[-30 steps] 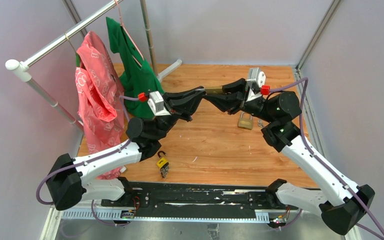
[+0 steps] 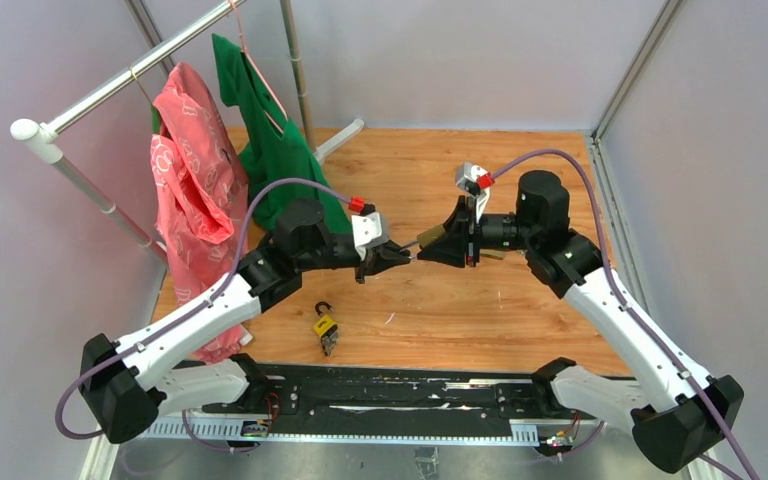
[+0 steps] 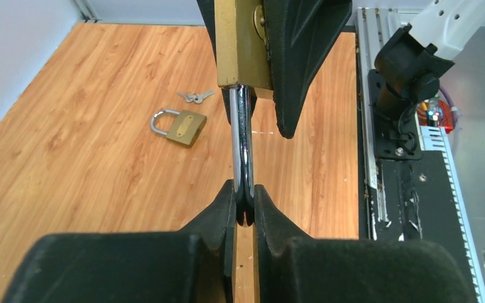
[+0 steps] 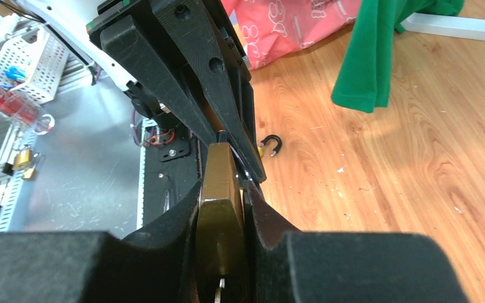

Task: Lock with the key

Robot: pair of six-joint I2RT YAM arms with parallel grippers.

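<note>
A brass padlock body is held in my right gripper (image 2: 432, 245), which is shut on it; the brass fills its fingers (image 4: 218, 214) in the right wrist view. My left gripper (image 2: 400, 255) faces it from the left, shut on the padlock's silver shackle (image 3: 242, 151). Both grippers meet in mid-air over the middle of the table. A second brass padlock (image 3: 186, 128) with silver keys (image 3: 196, 97) beside it lies on the table. A yellow padlock with black shackle (image 2: 324, 324) lies near the front. I cannot tell whether the held lock is closed.
A clothes rack (image 2: 100, 100) with a pink garment (image 2: 195, 200) and a green one (image 2: 265, 140) stands at the left. Walls enclose the back and sides. The wooden table (image 2: 480, 320) is mostly clear at the front right.
Both grippers have moved down in the top view from higher up over the table, turning more level, with the padlock between them. The right arm has shifted slightly left.
</note>
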